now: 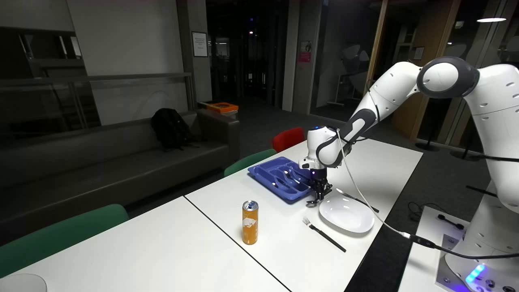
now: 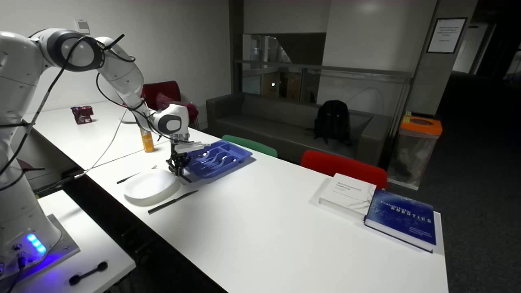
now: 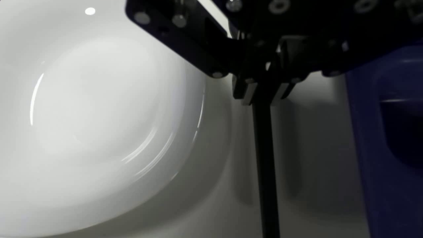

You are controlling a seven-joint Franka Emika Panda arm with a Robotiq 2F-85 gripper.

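My gripper (image 1: 319,193) is shut on the black handle (image 3: 265,170) of a spoon, low over the white table. In exterior view 1 the spoon's metal bowl (image 1: 312,203) shows just in front of the fingers. The spoon sits in the gap between a white plate (image 1: 346,213) and a blue cutlery tray (image 1: 289,197). From the wrist, the handle runs down the picture, with the plate (image 3: 99,119) to the left and the tray (image 3: 363,158) to the right. Whether the spoon touches the table, I cannot tell.
A fork (image 1: 327,237) and a knife (image 2: 172,202) lie on opposite sides of the plate. Several utensils lie in the tray. An orange can (image 1: 250,223) stands upright on the table. Two books (image 2: 400,219) are at the far end, with bare table before them.
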